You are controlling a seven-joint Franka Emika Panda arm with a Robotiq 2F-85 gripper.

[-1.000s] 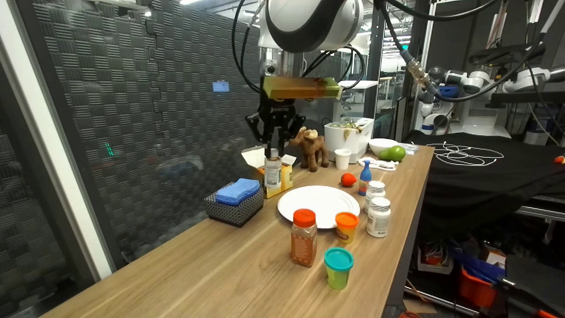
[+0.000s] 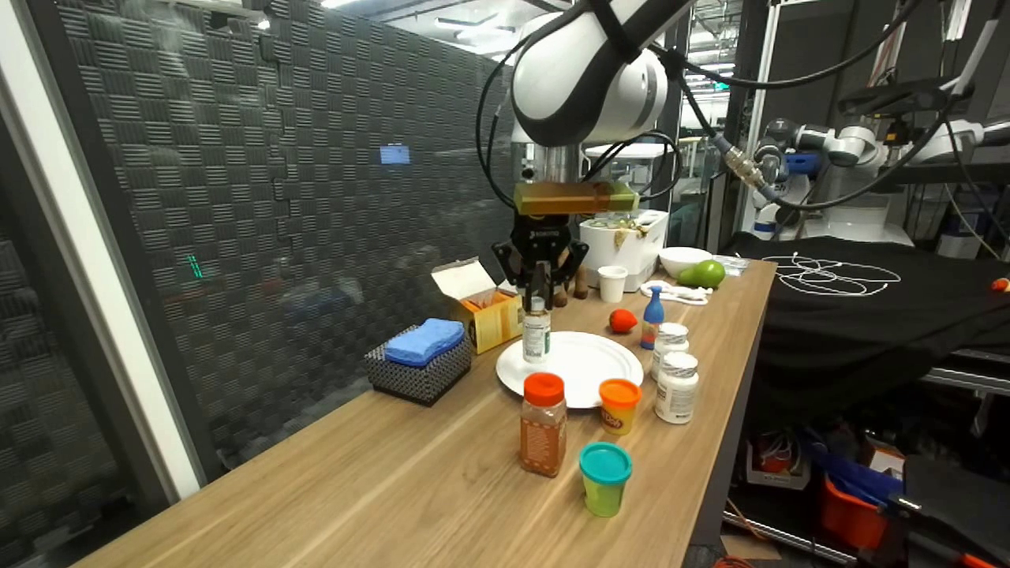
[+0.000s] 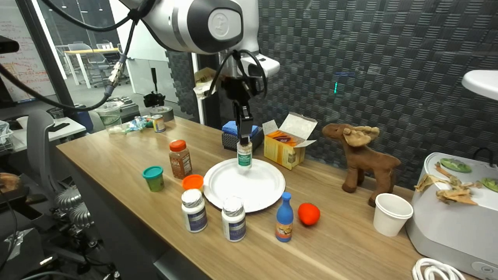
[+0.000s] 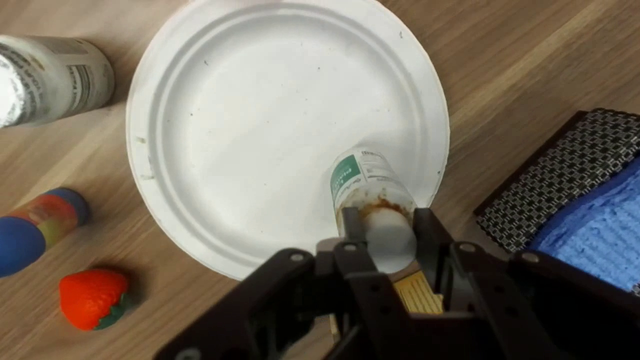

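Note:
My gripper is shut on the capped neck of a small white bottle (image 4: 367, 171) with a green patch on its label. The bottle (image 2: 536, 339) hangs upright over the left part of the white plate (image 2: 592, 364) in exterior view 1. In exterior view 2 the bottle (image 3: 244, 156) is over the plate's far side, with the gripper (image 3: 244, 140) above it. Whether its base touches the plate (image 4: 270, 132) I cannot tell. The rest of the plate is bare.
Around the plate stand a red-lidded spice jar (image 2: 544, 426), tubs with orange (image 2: 620, 407) and teal lids (image 2: 605, 478), two white bottles (image 3: 193, 212), a blue bottle (image 3: 284, 219) and a strawberry (image 3: 308, 214). An open yellow box (image 3: 284, 149) and a basket (image 2: 421, 369) stand behind.
My gripper has carried the bottle rightward and lower in exterior view 1, from in front of the yellow box to over the plate. The objects on the table have stayed put.

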